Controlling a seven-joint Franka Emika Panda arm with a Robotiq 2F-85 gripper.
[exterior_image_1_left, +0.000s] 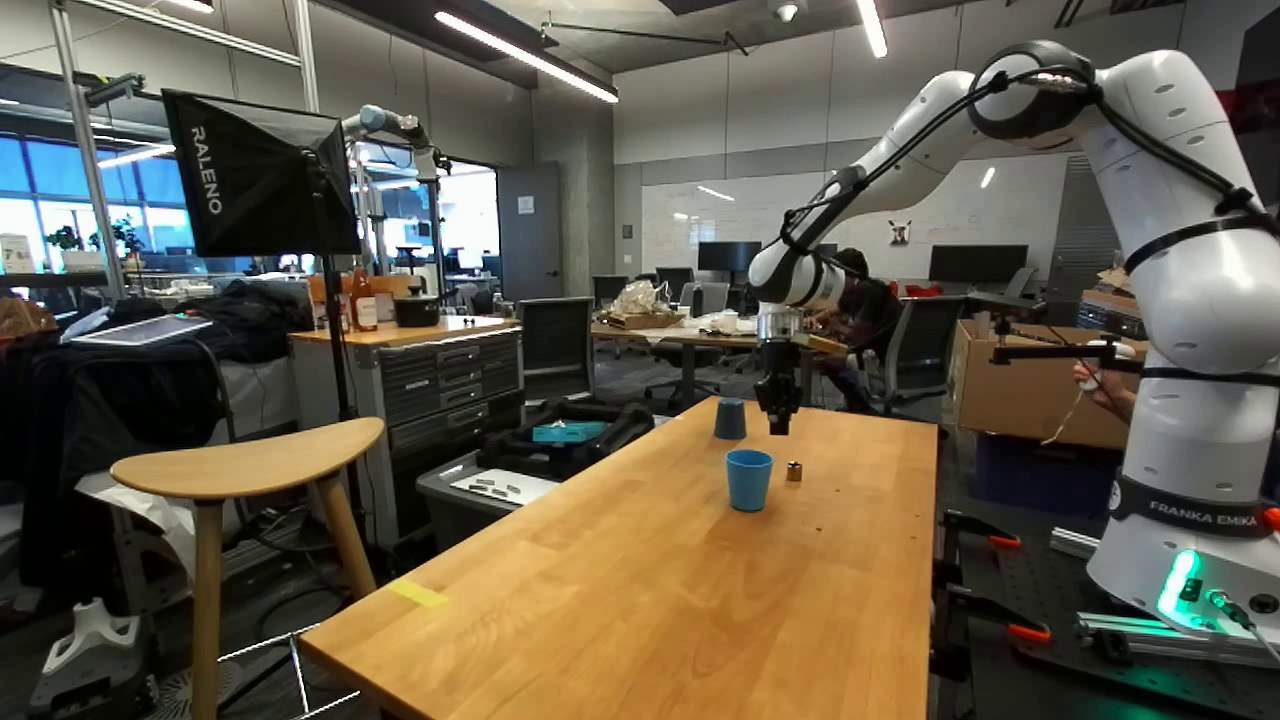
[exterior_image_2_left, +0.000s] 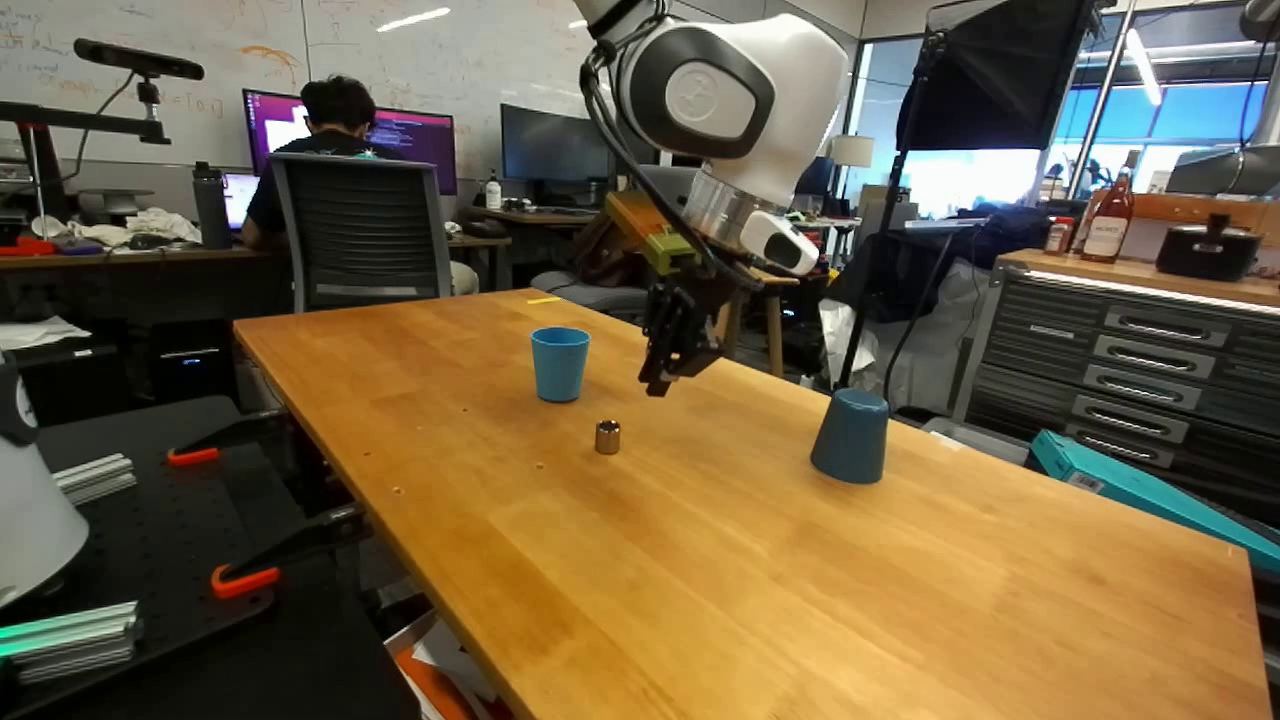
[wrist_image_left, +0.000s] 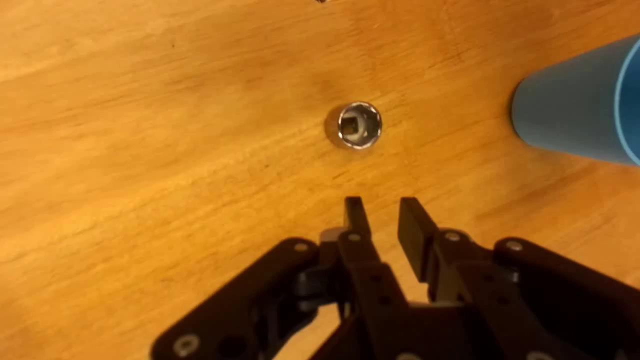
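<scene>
A small shiny metal socket stands upright on the table, its hollow end facing up. It also shows in exterior view 1 as a short brown-looking cylinder, just right of the upright blue cup. In the wrist view that cup is at the right edge. My gripper is above the table, apart from the socket and the cup. A gap shows between its fingers, and nothing is held there. A darker blue cup rests upside down farther along the table.
The wooden table has wide bare areas around these objects. Orange-tipped clamps grip its edge on the robot's side. A bin and a wooden stool stand off the opposite side.
</scene>
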